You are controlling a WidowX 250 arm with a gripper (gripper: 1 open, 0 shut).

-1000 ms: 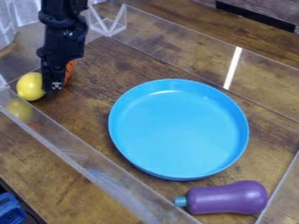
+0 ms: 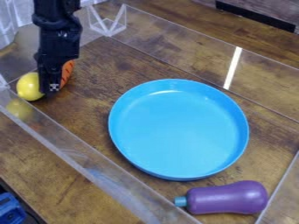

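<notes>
My dark gripper [image 2: 52, 80] is low at the left of the camera view, beside a yellow round object [image 2: 28, 87] and an orange object [image 2: 66, 73] partly hidden behind it. The fingers look shut; whether anything is between them is hard to make out. A blue plate [image 2: 177, 125] lies right of center, and a purple object with a light blue tip [image 2: 228, 197] lies at the bottom right.
Clear plastic walls border the wooden surface [image 2: 176, 48] on the left and along the lower left. Bare wood lies between the gripper and the plate and across the back right. A blue item is cut off at the bottom left corner.
The gripper has shifted very slightly; the other objects appear to stay in place.
</notes>
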